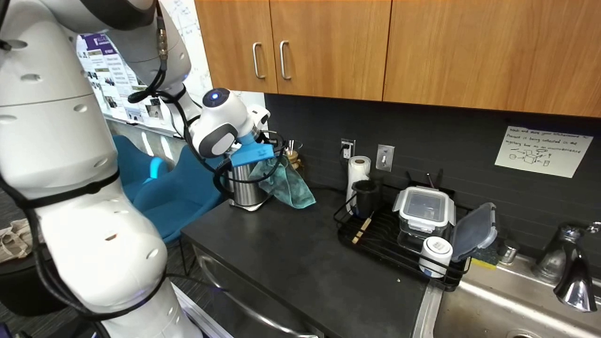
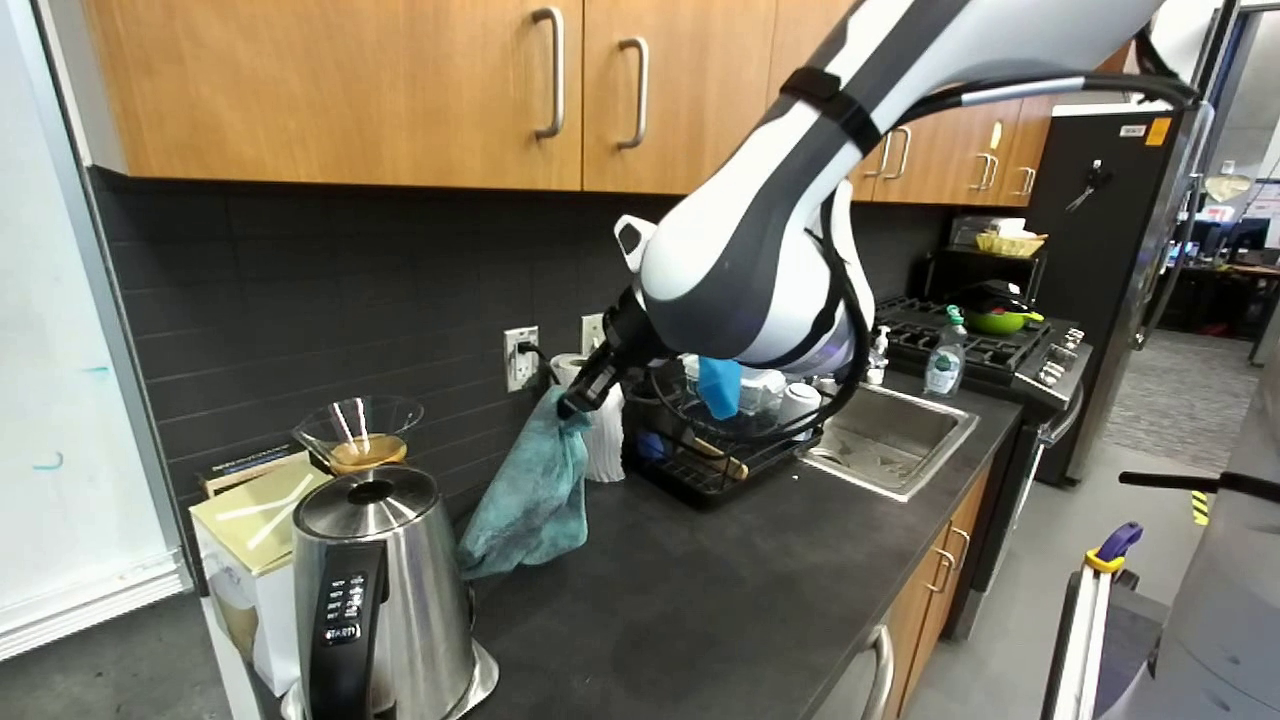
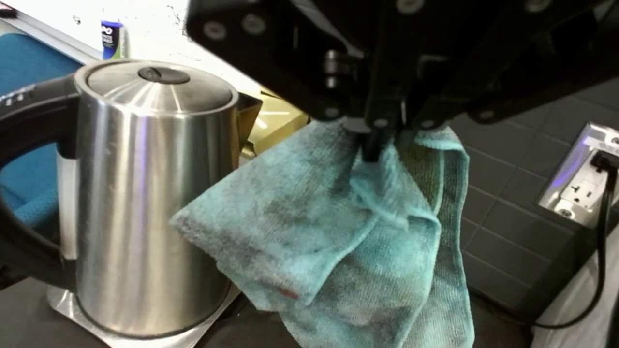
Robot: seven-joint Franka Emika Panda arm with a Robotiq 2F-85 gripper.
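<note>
A teal cloth [image 3: 325, 232] hangs in folds from my gripper, which is shut on its upper part. In the second exterior view the cloth [image 2: 528, 492] droops beneath the gripper [image 2: 573, 406], its lower end close to the dark counter; whether it touches there I cannot tell. From the first exterior view, the cloth [image 1: 287, 183] shows just right of the kettle, while the fingertips are hidden by a blue part and cables.
The steel kettle [image 3: 154, 214] stands on its base close beside the cloth. A dish rack [image 1: 389, 248] with containers, a paper towel roll [image 1: 358, 172] and a sink [image 1: 507, 298] lie farther right. The counter's middle [image 1: 315, 265] is bare.
</note>
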